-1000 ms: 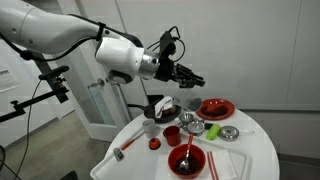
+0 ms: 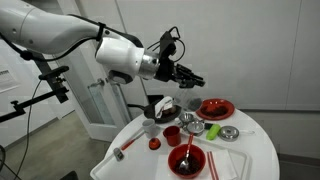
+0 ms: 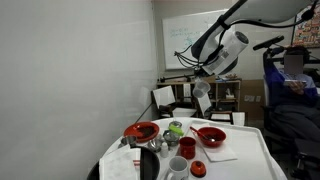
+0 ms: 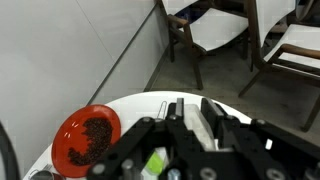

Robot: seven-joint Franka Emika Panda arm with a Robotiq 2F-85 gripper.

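My gripper (image 2: 190, 80) hangs above the far part of the white table, its arm reaching in from the left. It is shut on a pale, see-through item that looks like a clear cup (image 3: 201, 88), held in the air below the fingers. In the wrist view the gripper has something pale between its fingertips, but its shape is largely hidden. A red bowl (image 2: 187, 160) with a utensil in it stands at the table's near side. Farther back are a red plate (image 2: 216, 107) with dark contents and a green item (image 2: 213, 131).
A red cup (image 2: 172, 135), a tomato-like red item (image 2: 154, 143), small metal bowls and a dark pan (image 3: 142, 162) crowd the table. A white cloth or paper (image 3: 120, 163) lies by the pan. The table's front right corner is mostly clear.
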